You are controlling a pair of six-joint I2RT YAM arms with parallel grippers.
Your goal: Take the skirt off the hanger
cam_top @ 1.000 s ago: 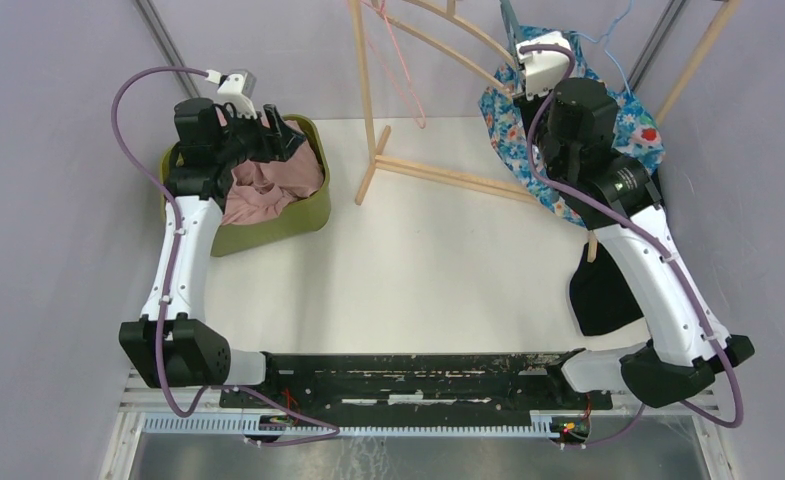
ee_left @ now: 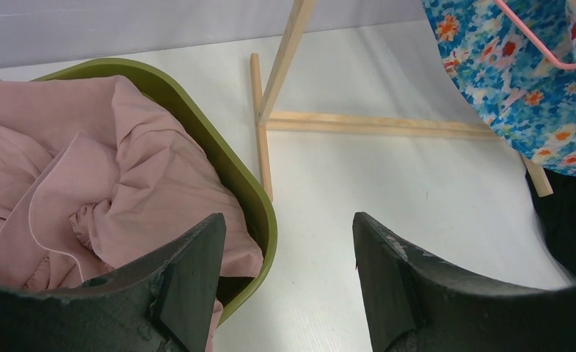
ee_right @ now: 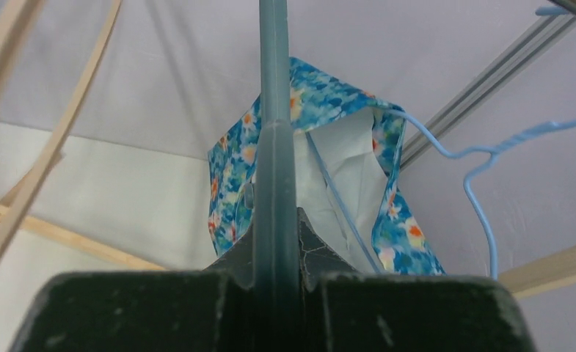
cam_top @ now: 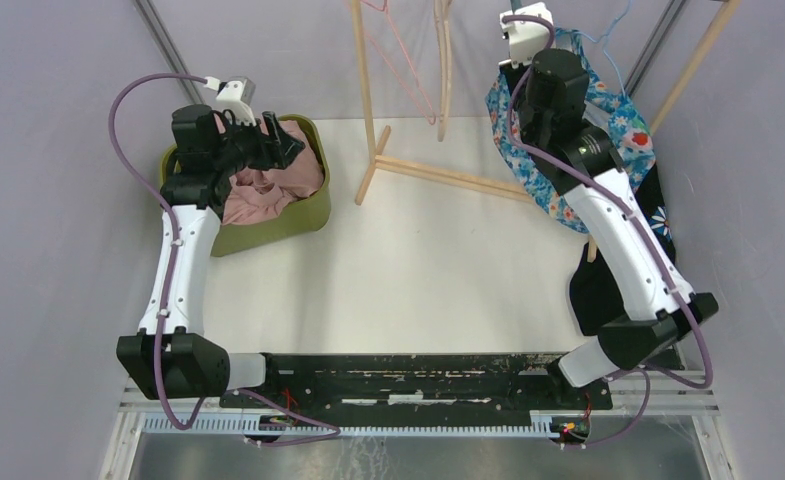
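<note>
The blue floral skirt hangs at the back right, behind my right arm; in the right wrist view its waist surrounds a blue hanger strand. My right gripper is shut on a vertical teal bar, probably a hanger, in front of the skirt. My left gripper stands open above the green bin of pink cloth, nothing between its fingers.
A wooden rack with pink and blue hangers stands at the back. Black cloth lies at the right under the skirt. The middle of the table is clear.
My right arm has swung left and toward the back. A wooden hanger has swung narrower, and more black cloth shows at the right. The left arm is nearly still.
</note>
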